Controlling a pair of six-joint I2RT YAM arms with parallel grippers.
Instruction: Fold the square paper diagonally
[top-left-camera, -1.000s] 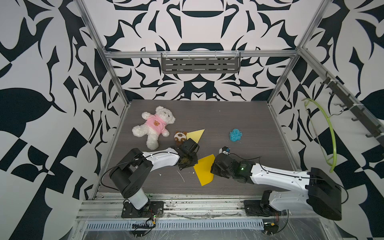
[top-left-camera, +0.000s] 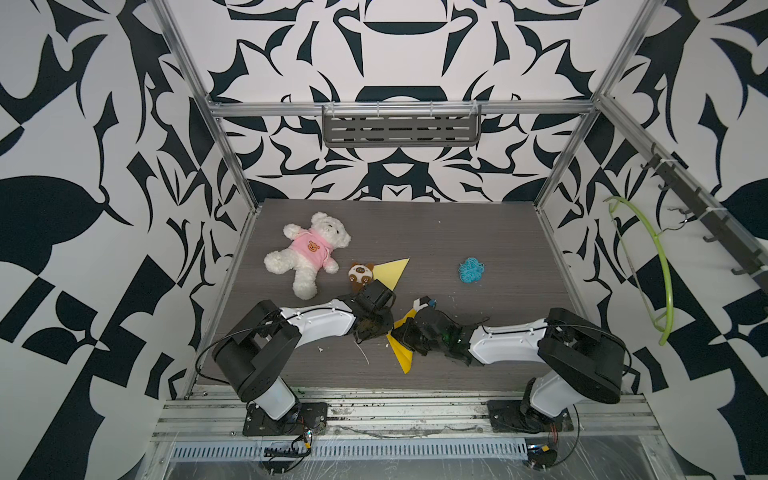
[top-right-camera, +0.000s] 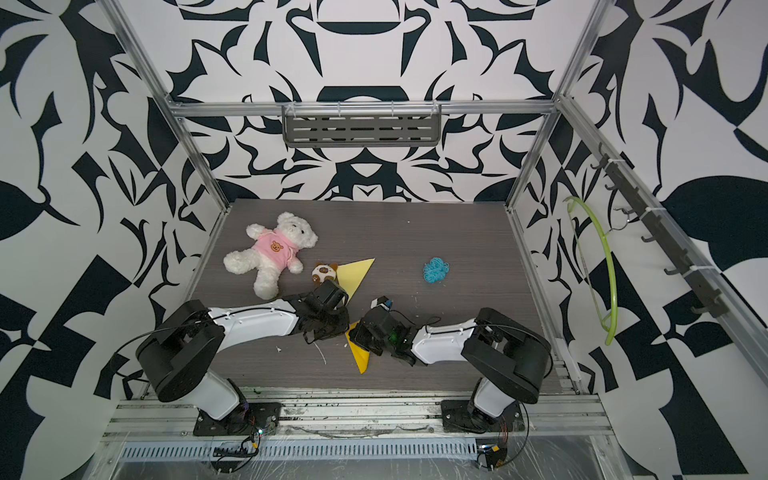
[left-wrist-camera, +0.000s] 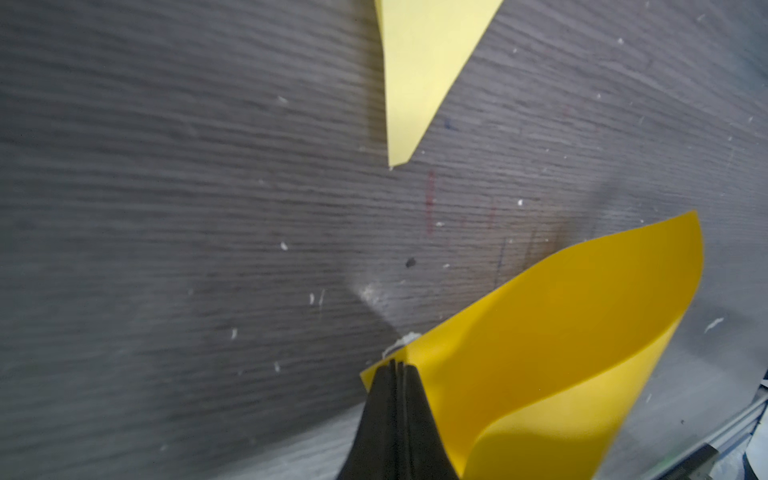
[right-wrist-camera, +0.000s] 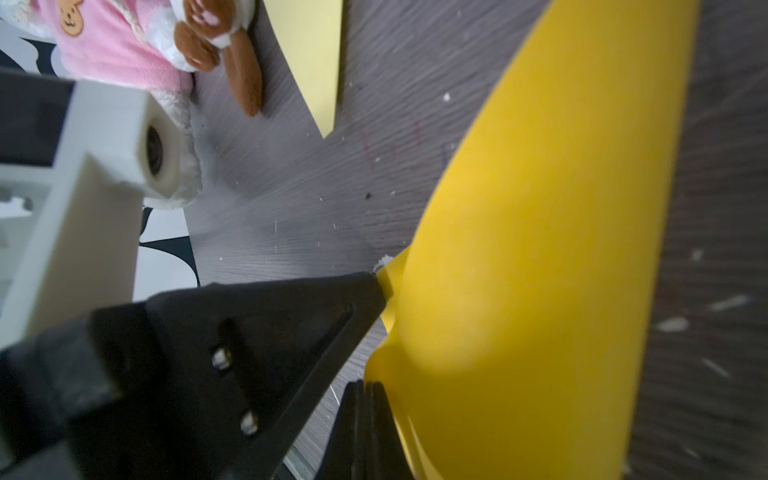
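Observation:
The bright yellow paper (top-left-camera: 404, 356) lies at the front middle, curled over on itself, as both wrist views show. My left gripper is shut, its tips on one corner of that paper. My right gripper is shut at the curled edge, its tips against the paper; whether any paper is between them I cannot tell. The two grippers are close together in the top views, hiding part of the sheet. A paler yellow triangle (top-left-camera: 390, 270) lies apart, behind the bright sheet.
A white teddy bear (top-left-camera: 308, 252) in pink and a small brown-and-white plush (top-left-camera: 360, 274) lie at the left. A blue tangled object (top-left-camera: 471, 269) sits at the right. The back and right of the table (top-left-camera: 496, 228) are mostly clear.
My right gripper has moved left toward my left one, and the bright yellow sheet, flat and wide before, is now curled over. The left gripper has shifted only slightly.

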